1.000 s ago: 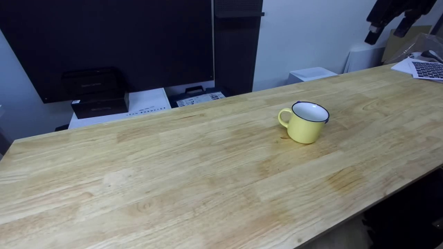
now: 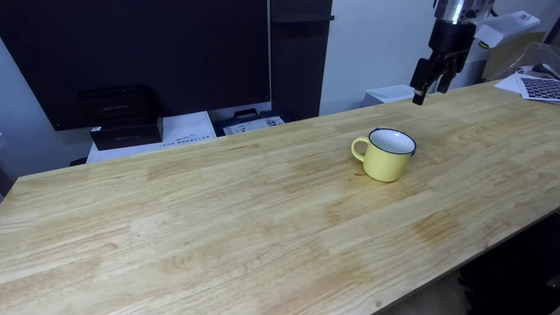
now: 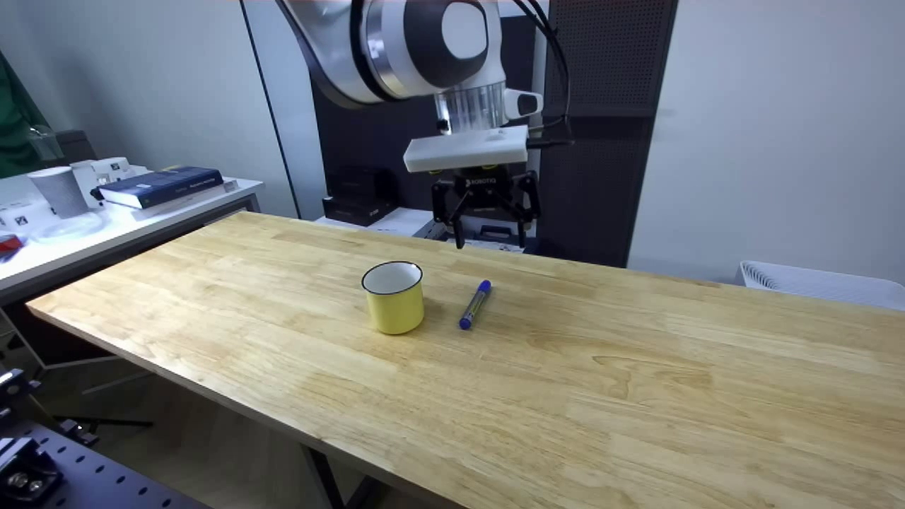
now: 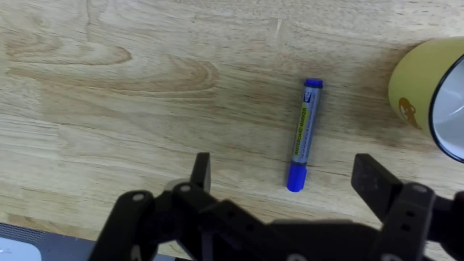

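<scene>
A blue whiteboard marker (image 4: 305,130) lies flat on the wooden table, its capped end toward my gripper in the wrist view. In exterior view 2 the marker (image 3: 475,305) rests just right of a yellow mug (image 3: 395,304). The mug (image 2: 386,162) stands upright, white inside with a dark rim; exterior view 1 shows its handle and hides nearly all of the marker behind it. Above the table, toward its far edge, hangs my gripper (image 3: 491,241), open and empty. From the wrist, the marker appears between the two spread fingers, lower down on the table.
Bare tabletop (image 2: 183,231) spreads widely around the mug and marker. Beyond the far edge sit a dark box (image 2: 127,134) and a white bin (image 3: 823,284). A keyboard (image 2: 543,88) lies at the far right end in exterior view 1.
In exterior view 1 my gripper has come down and to the left, closer to the mug. The mug stands in the same place.
</scene>
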